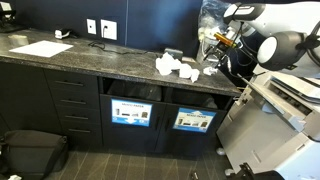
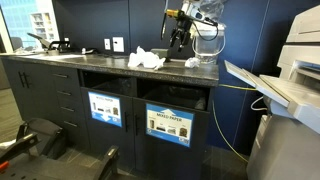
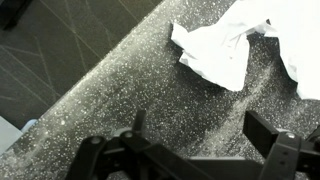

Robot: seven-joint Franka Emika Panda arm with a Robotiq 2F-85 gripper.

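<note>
White crumpled paper [image 1: 177, 66] lies on the dark speckled countertop [image 1: 120, 64], left of my gripper [image 1: 212, 47]. In exterior view 2, the gripper [image 2: 180, 42] hangs above the counter, just right of the white paper [image 2: 146, 59] and apart from it. Seen from the wrist, crumpled white paper [image 3: 222, 52] is at the top and upper right, partly cut off by the frame. My gripper stands open at the bottom of that view, fingers wide apart, only bare countertop between their tips.
Below the counter are two open bins with blue-and-white signs [image 1: 131, 112], one reading mixed paper [image 2: 169, 124]. A flat white sheet [image 1: 41, 48] lies far left. White equipment [image 1: 275, 120] stands to the right. Most of the counter's left part is clear.
</note>
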